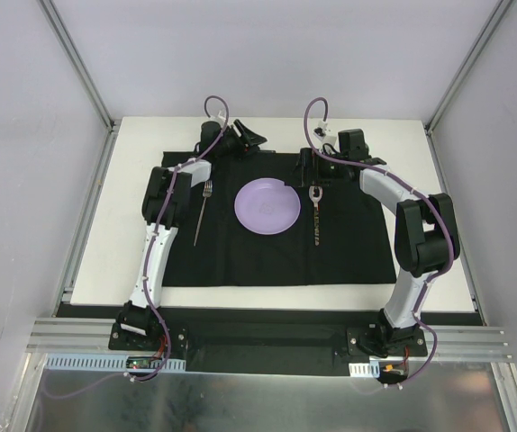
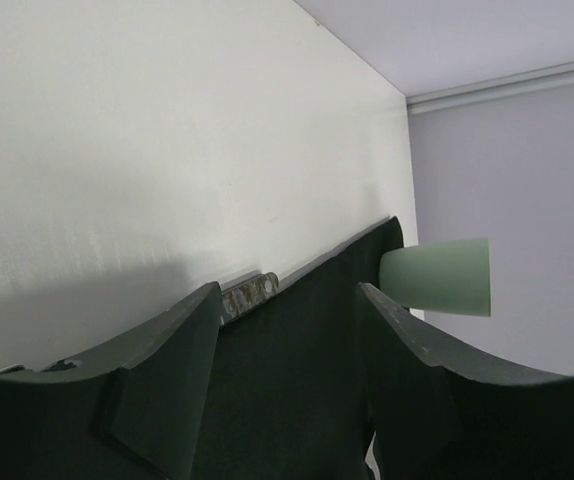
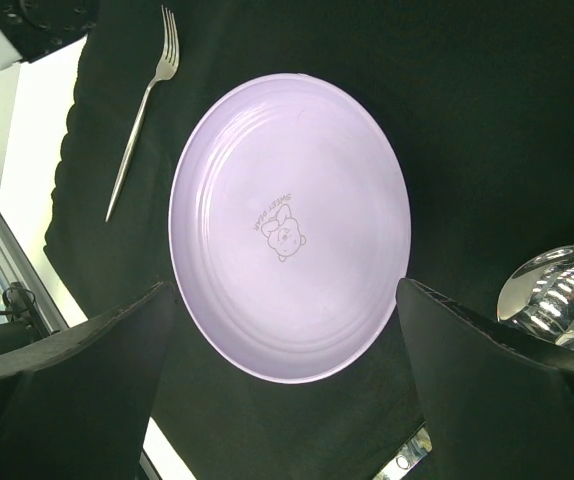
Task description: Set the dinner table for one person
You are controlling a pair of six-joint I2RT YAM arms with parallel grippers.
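A lilac plate (image 1: 267,206) lies mid-cloth, with a fork (image 1: 204,211) on its left and a spoon (image 1: 316,220) on its right. At the cloth's back edge, my left gripper (image 1: 255,147) is open. In the left wrist view the end of a slim, shiny utensil handle (image 2: 250,296) shows between its fingers, not held; the rest of that piece is hidden. Open and empty, my right gripper hangs above the plate (image 3: 292,225), and the spoon's bowl (image 3: 552,298) lies to its right.
A pale green cup (image 2: 437,277) stands at the cloth's back edge in the left wrist view; I cannot make it out from above. The front of the black cloth (image 1: 267,265) is clear. White table (image 1: 96,234) surrounds it.
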